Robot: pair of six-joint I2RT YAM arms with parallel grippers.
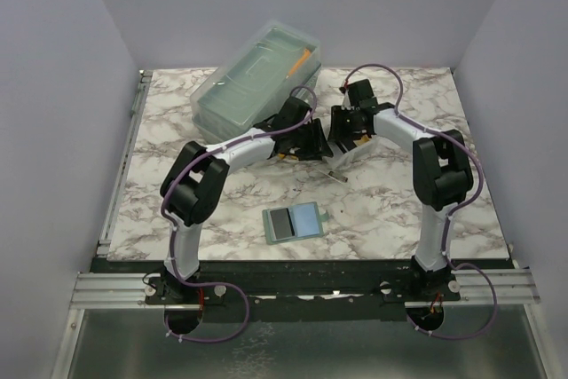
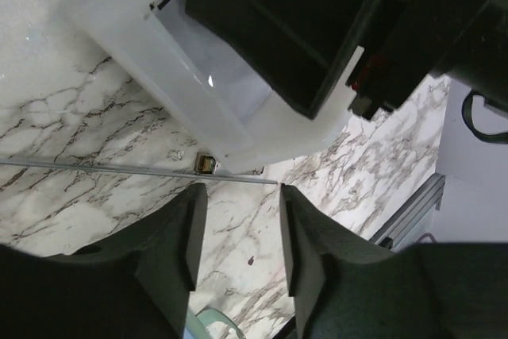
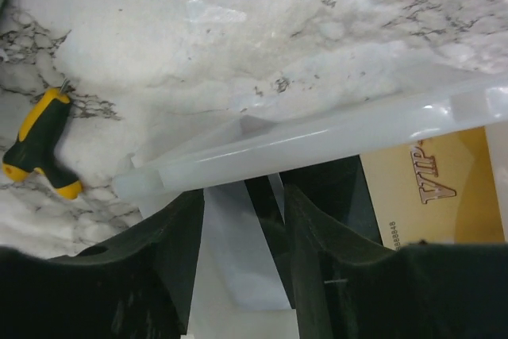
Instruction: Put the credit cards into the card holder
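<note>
Several cards lie in a white translucent tray (image 3: pixel 317 144): a gold VIP card (image 3: pixel 444 188), a black card (image 3: pixel 337 192) and a white card (image 3: pixel 238 252) with a dark strip. My right gripper reaches into the tray over the white card; its fingers stand apart, and I cannot see contact with a card. At the tray's near left corner, my left gripper has parted fingers and no card visible between them. The teal card holder (image 1: pixel 296 223) lies open on the table in front, with a dark panel and a light blue one.
A large lidded clear box (image 1: pixel 253 82) stands at the back left. A small stick (image 1: pixel 337 177) lies just in front of the tray. Left of the tray is a yellow and green tool (image 3: pixel 44 144). The front left table is clear.
</note>
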